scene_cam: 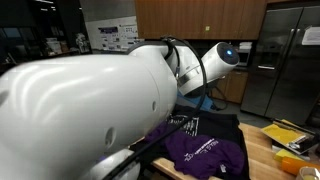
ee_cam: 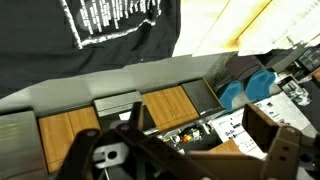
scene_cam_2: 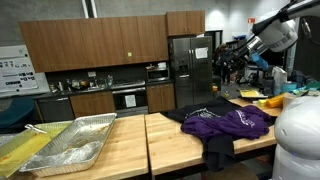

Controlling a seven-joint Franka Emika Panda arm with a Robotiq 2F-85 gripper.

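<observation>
A purple cloth with white print (scene_cam: 205,155) lies on the wooden table, and it also shows as a crumpled purple heap (scene_cam_2: 225,122) in exterior view 2. Behind it is spread a black cloth (scene_cam: 218,124); in the wrist view a black cloth with white print (ee_cam: 110,45) fills the upper left. My gripper (scene_cam_2: 222,62) hangs well above the table, clear of the cloths. Its dark fingers stand apart in the wrist view, open, with nothing seen between them. In exterior view 1 the arm hides most of the gripper.
Yellow items (scene_cam: 284,133) lie at the table's right side. A foil tray (scene_cam_2: 68,142) rests on the left table. The bare wood in the middle (scene_cam_2: 175,145) is free. Cabinets and a steel fridge (scene_cam_2: 190,72) stand behind.
</observation>
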